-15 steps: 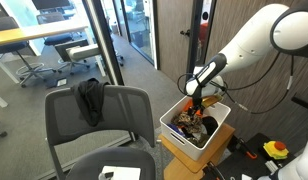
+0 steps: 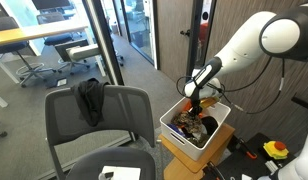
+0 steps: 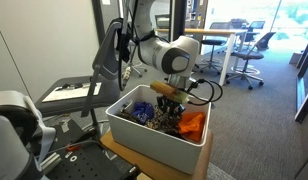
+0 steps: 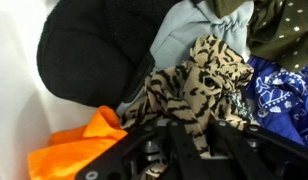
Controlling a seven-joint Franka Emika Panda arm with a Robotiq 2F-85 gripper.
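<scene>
Inside the white bin (image 3: 164, 147), my gripper is down among a pile of cloth items. A leopard-print cloth (image 4: 199, 85) lies bunched up at the fingers in the wrist view. Whether the fingers are closed around it is hidden by the dark gripper parts and the folds. Around it lie an orange cloth (image 4: 69, 150), a black cap (image 4: 99, 45), a grey cloth (image 4: 184, 38), a blue patterned cloth (image 4: 282, 95) and a dark green dotted cloth (image 4: 289, 30).
The bin's walls stand close around the gripper, on a wooden table (image 2: 177, 153). An office chair (image 2: 99, 115) with a black cloth (image 2: 91, 98) over its back is beside the table. Clear floor (image 3: 249, 130) extends beyond.
My arm has come down a little, and the gripper sits lower in the bin than a second ago. The bin and chair have not moved.
</scene>
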